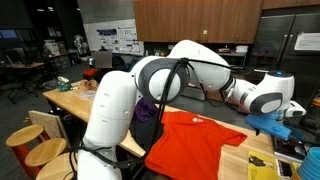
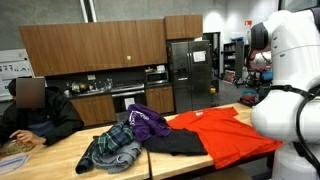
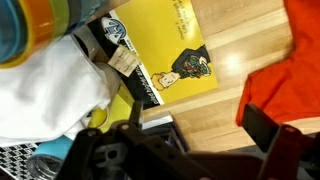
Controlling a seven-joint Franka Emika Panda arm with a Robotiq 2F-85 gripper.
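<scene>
At the right of exterior view 1, my gripper [image 1: 292, 147] hangs over the table end, next to a yellow book [image 1: 262, 167]. In the wrist view, the gripper has its two dark fingers wide apart, and I see nothing held between them. Ahead of it lies the yellow-and-black book [image 3: 160, 40] with a cartoon cover. A red cloth [image 3: 285, 92] is spread on the wood to its right. White crumpled cloth [image 3: 40, 98] lies to the left, below rounded blue and yellow containers [image 3: 40, 25].
Black cloth [image 2: 175, 141], purple cloth [image 2: 145, 120] and a pile of plaid and grey clothes [image 2: 115, 148] occupy the table beyond the red cloth [image 2: 215, 130]. Teal bowls [image 1: 312, 160] stand at the right edge. A person [image 2: 40, 115] sits at the far left.
</scene>
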